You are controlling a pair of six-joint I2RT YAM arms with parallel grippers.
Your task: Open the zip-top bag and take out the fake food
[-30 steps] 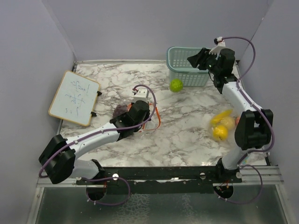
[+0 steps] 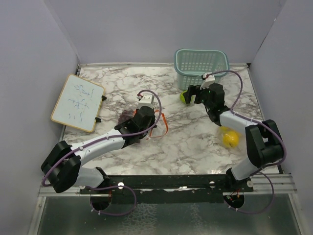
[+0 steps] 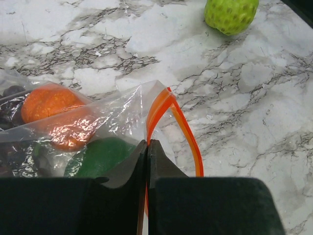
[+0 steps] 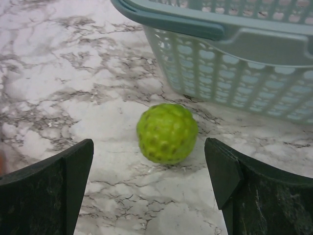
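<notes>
My left gripper is shut on the orange zip edge of the clear bag (image 3: 117, 112), which holds an orange fake food (image 3: 51, 103), a green piece (image 3: 105, 156) and dark pieces. A green bumpy fruit (image 4: 166, 132) lies on the table just in front of the basket. My right gripper (image 2: 192, 95) is open above it, the fruit seen between its fingers in the right wrist view.
The mint basket (image 2: 200, 54) stands at the back right. A whiteboard (image 2: 78, 103) lies at the left. Yellow pieces (image 2: 230, 139) lie at the right, partly under my right arm. The middle table is clear.
My right gripper has moved from over the basket toward the front left, down to the green fruit. The left gripper has stayed in place on the bag.
</notes>
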